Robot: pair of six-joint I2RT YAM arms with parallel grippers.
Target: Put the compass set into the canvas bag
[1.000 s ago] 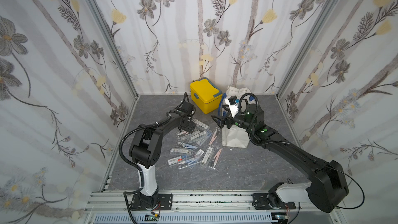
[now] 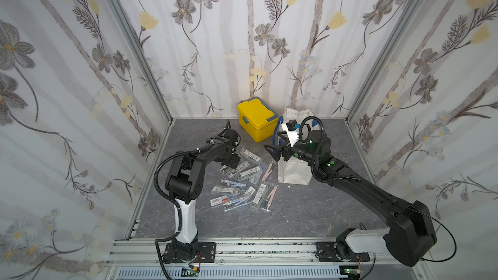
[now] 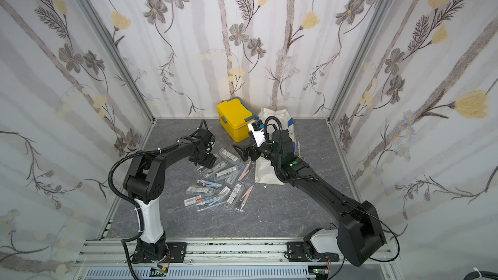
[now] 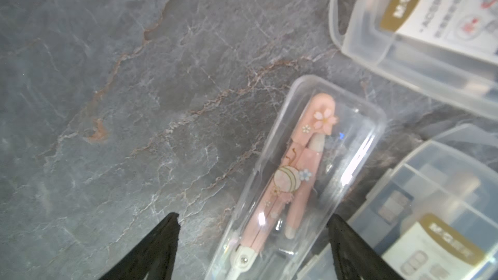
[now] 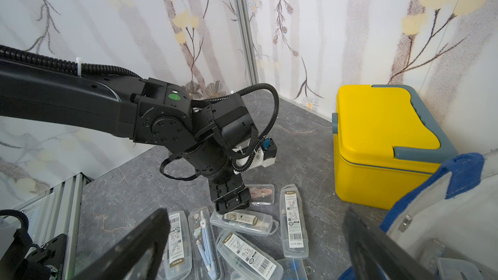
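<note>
A clear case with a pink compass set lies on the dark table, filling the middle of the left wrist view. My left gripper is open, one finger on either side of the case's near part; whether they touch it I cannot tell. In the right wrist view the left gripper points down among the cases. My right gripper stands open and empty beside the white canvas bag, which has blue trim and clear cases inside. From the top left view, the right arm partly hides the bag.
Several other clear compass cases lie scattered and close together in the middle of the table. Behind them stands a yellow box with grey-blue handles, beside the bag. Free tabletop shows at the front right.
My left gripper has shifted slightly to the left over the cases. The right arm and the bag look unmoved.
</note>
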